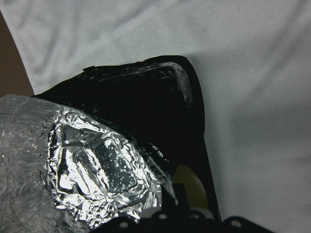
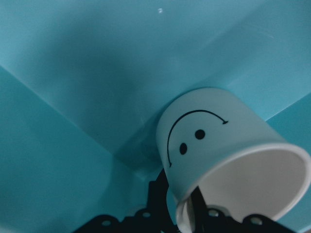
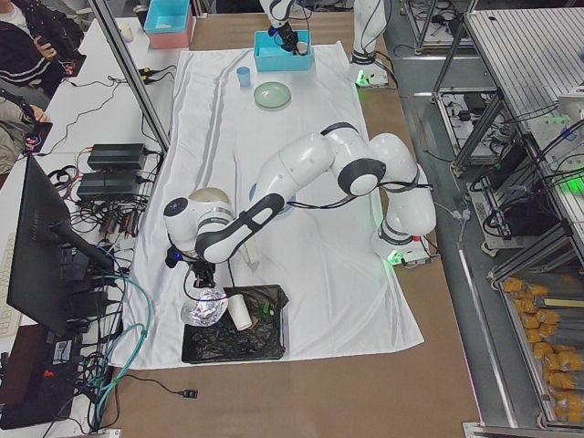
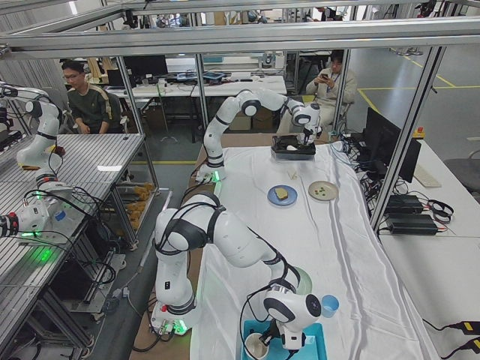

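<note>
My left gripper (image 3: pixel 203 281) is over the black bag-lined tray (image 3: pixel 234 343), shut on a crumpled foil piece (image 1: pixel 97 170) in a translucent wrap, which hangs at the tray's left side. A white cup (image 3: pixel 239 312) lies in the tray. At the far end, my right gripper is in a blue bin (image 2: pixel 73 58), shut on the rim of a white smiley mug (image 2: pixel 214 141) lying tilted.
A blue plate (image 4: pixel 282 195) with a yellow piece, a beige plate (image 4: pixel 322 190), a green plate (image 3: pixel 272 94) and a blue cup (image 3: pixel 245 77) stand on the white cloth, which has clear room between.
</note>
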